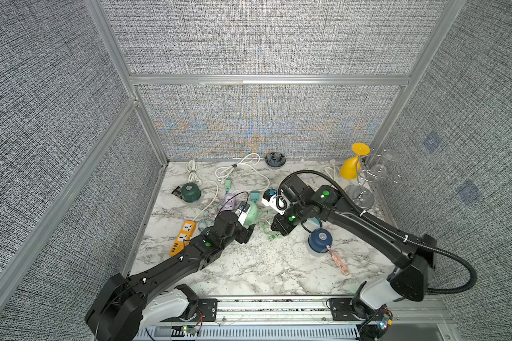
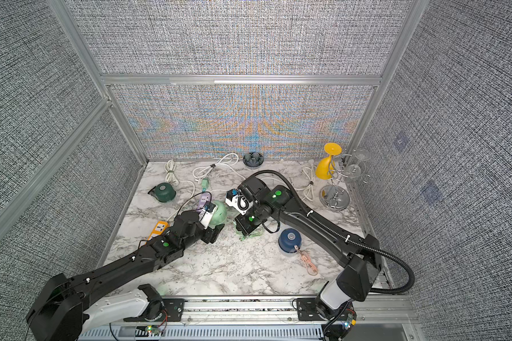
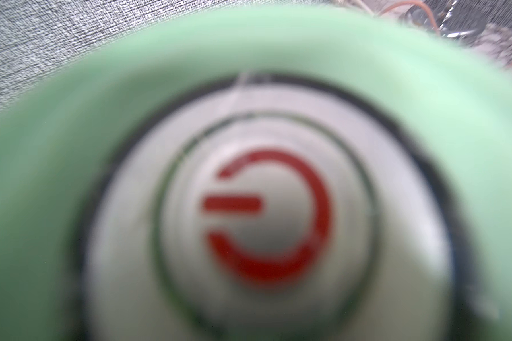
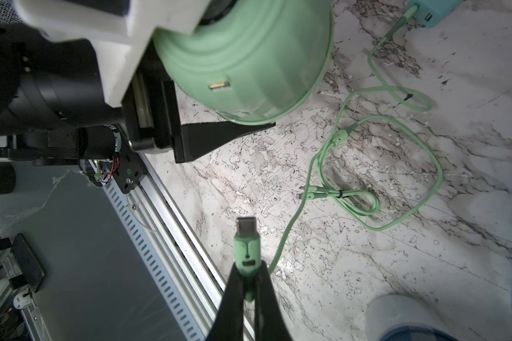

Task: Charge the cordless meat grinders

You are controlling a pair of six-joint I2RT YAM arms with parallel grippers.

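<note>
A light green meat grinder (image 1: 252, 212) is tilted close against my left gripper (image 1: 245, 234), its power button (image 3: 267, 216) filling the left wrist view. One black left finger (image 4: 216, 138) lies along the grinder's lower edge; the other is hidden. The fingers look closed around the grinder body. A small charging port (image 4: 219, 85) on its side faces the right wrist camera. My right gripper is shut on the green cable plug (image 4: 247, 253), whose metal tip points toward the grinder, with a clear gap between. The green cable (image 4: 392, 116) loops over the table.
A blue grinder (image 1: 320, 241) with a pink cable (image 1: 340, 262) is below the right arm. A dark green grinder (image 1: 190, 192), orange power strip (image 1: 182, 238) and purple strip (image 1: 228, 201) are left. A yellow goblet (image 1: 351, 168) and glass rack (image 1: 359, 196) stand back right. Front middle is clear.
</note>
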